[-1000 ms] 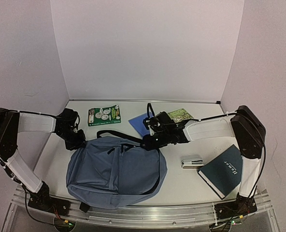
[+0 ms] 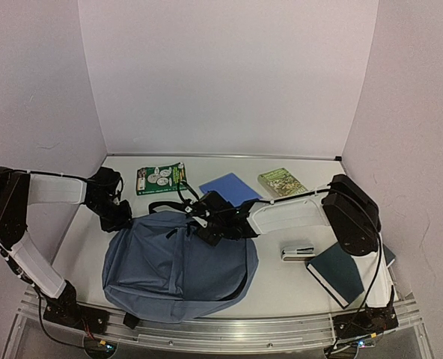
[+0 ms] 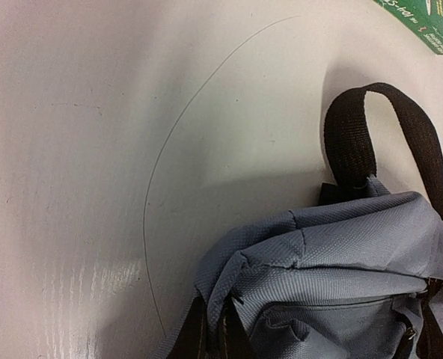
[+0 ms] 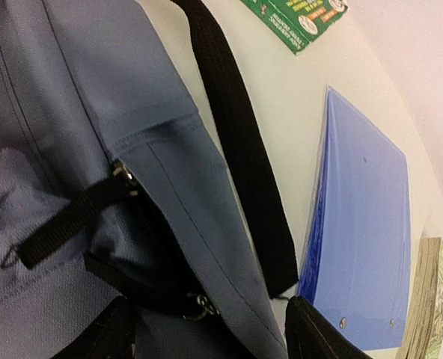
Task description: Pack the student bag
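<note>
The blue-grey bag (image 2: 154, 262) lies flat at the front of the table, its black strap (image 4: 236, 134) at the far edge. At the bag's far left corner my left gripper is shut on a fold of its fabric (image 3: 225, 288). Over the upper right part of the bag is my right gripper, open, its fingers (image 4: 109, 333) wide apart. Between and ahead of them show the zipper (image 4: 162, 224) and two black zipper pulls (image 4: 75, 221); neither is gripped. The zipper's far end runs out of the right wrist view.
Behind the bag lie a green book (image 2: 161, 179), a blue folder (image 2: 229, 187) and a thicker green-yellow book (image 2: 281, 182). To its right are a stapler (image 2: 298, 253) and a dark hardback (image 2: 335, 273), partly under the right arm.
My right gripper has moved left, from the bag's upper right corner to above its upper middle-right. The left arm and the bag have stayed in place.
</note>
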